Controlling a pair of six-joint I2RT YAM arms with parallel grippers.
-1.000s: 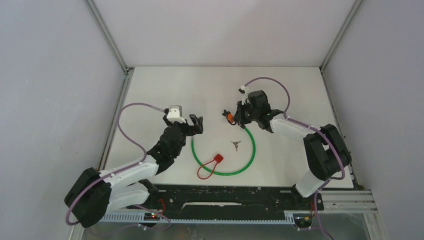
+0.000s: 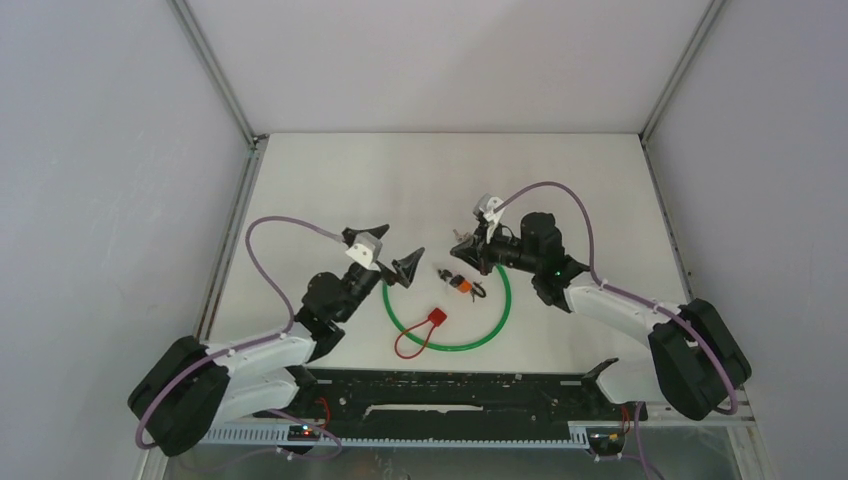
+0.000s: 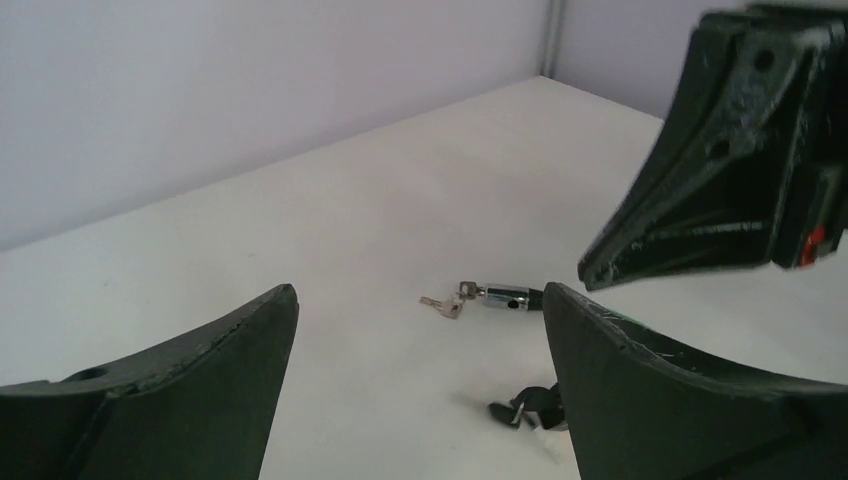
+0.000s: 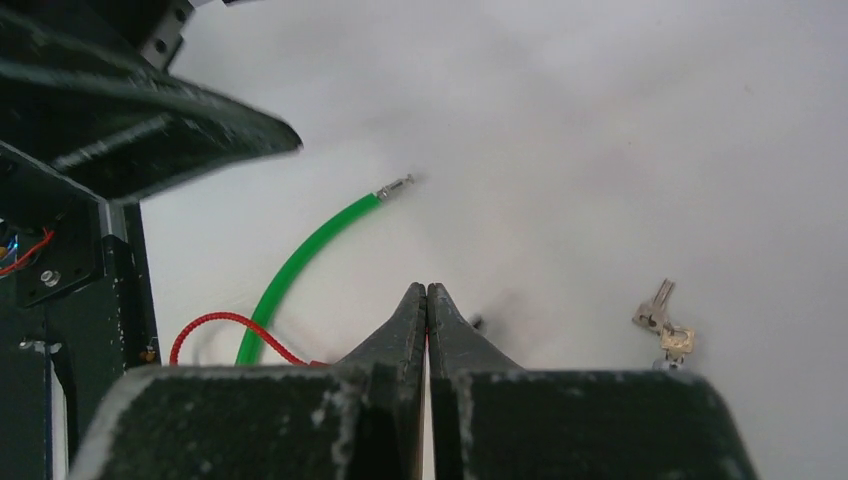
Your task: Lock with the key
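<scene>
A metal key with a square head (image 3: 467, 288) touches the end of the silver lock cylinder (image 3: 505, 297) on the green cable (image 2: 503, 310); a second key (image 3: 440, 305) lies against it. How deep the first key sits cannot be seen. My right gripper (image 2: 455, 251) is shut just beside these keys, nothing between its fingers. To the left, my left gripper (image 2: 405, 242) hangs open and empty. A black-and-orange item (image 2: 461, 284) lies inside the cable's curve. The cable's other end carries a metal pin (image 4: 395, 188).
A red lock (image 2: 437, 316) with a red cord loop lies towards the front. A black ring (image 2: 479, 291) is beside the orange item. The table (image 2: 340, 165) is bare at the back and both sides.
The black-and-orange item has moved from beside my right gripper towards the front. Keys now show beside that gripper. My left gripper has shifted right and turned.
</scene>
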